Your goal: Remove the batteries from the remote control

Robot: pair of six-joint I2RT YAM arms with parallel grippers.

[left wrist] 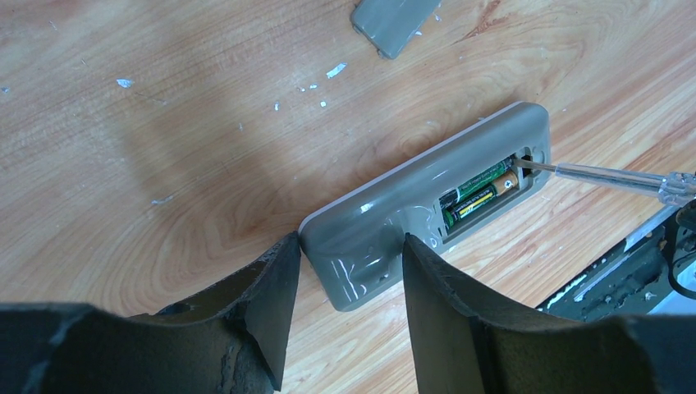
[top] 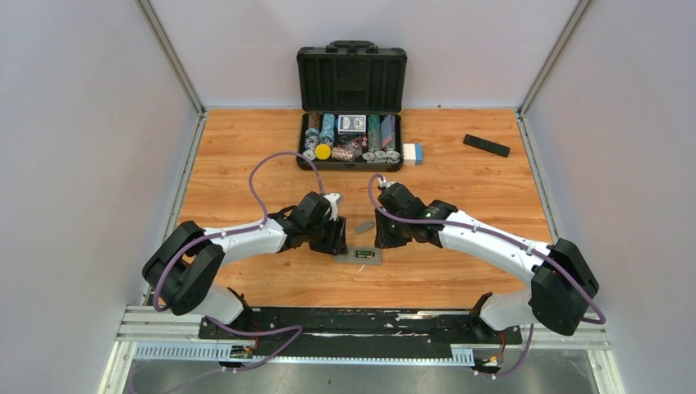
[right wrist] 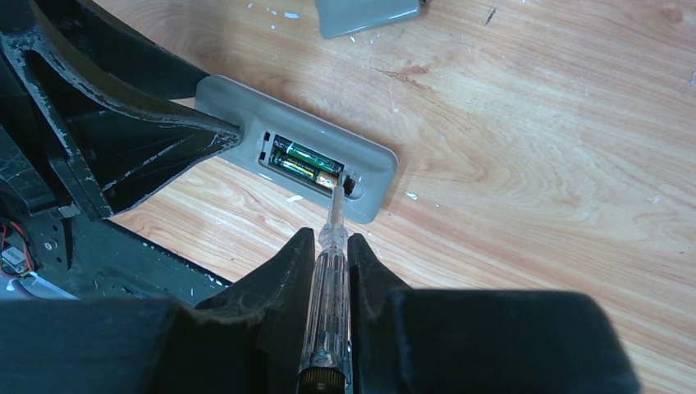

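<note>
A grey remote control lies back side up on the table, its battery bay uncovered. Two green batteries lie side by side in that bay. My left gripper is shut on the remote's end, a finger on either side. Between the fingers of my right gripper is a clear-handled screwdriver, and they are shut on it. The screwdriver's tip reaches into the bay at the batteries' end, touching or very close to them. The grey battery cover lies loose behind the remote.
An open black case with chips and cards stands at the back. Beside it is a white-and-blue box. A black remote lies at the back right. Small flakes dot the wood near the grey remote; the table's right side is largely clear.
</note>
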